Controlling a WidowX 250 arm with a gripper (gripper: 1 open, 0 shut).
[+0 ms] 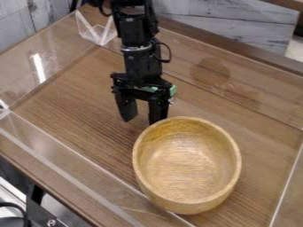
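A large tan oval bowl (186, 166) sits on the wooden table at the lower right. Just behind it, at the centre, the black arm reaches down with the gripper (142, 108) open, its fingers low over the table near the bowl's back rim. A small green object (172, 90) is partly hidden behind the gripper; its shape is too small to tell.
The wooden table (66, 124) is clear on the left and at the back right. Pale planks lie beyond the back edge, and dark cables hang at the lower left corner.
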